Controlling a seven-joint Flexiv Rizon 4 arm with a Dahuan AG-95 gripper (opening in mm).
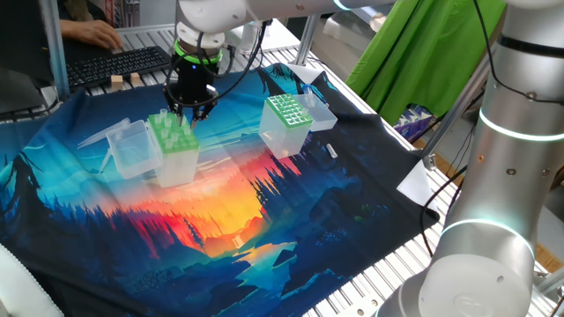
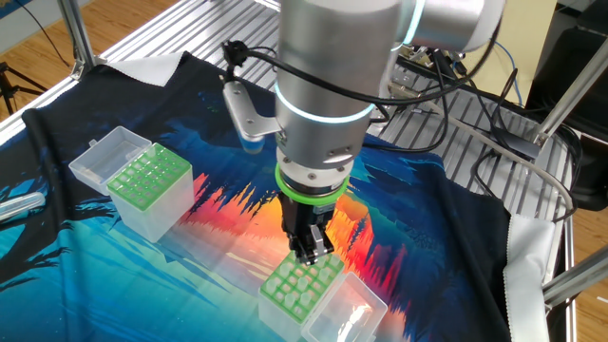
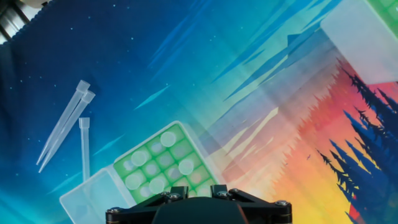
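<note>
My gripper [image 1: 191,114] hangs point-down at the back edge of a clear tip box [image 1: 179,165] with a green rack top. In the wrist view, a gap shows between the fingers and I see nothing held there. Several translucent pipette tips [image 3: 168,139] stand in that green rack, with other holes empty. From the other side, the gripper's lower end [image 2: 312,249] overlaps the rack's edge; whether it touches cannot be told. A second box [image 2: 152,204] with a green rack stands apart, its holes looking empty.
Both boxes have clear lids folded open, one lid [image 2: 347,312] beside the nearer box and another [image 2: 107,157] behind the second. Loose tips [image 3: 64,124] lie on the printed cloth. A small pale piece [image 1: 331,151] lies near the second box. Open cloth separates the boxes.
</note>
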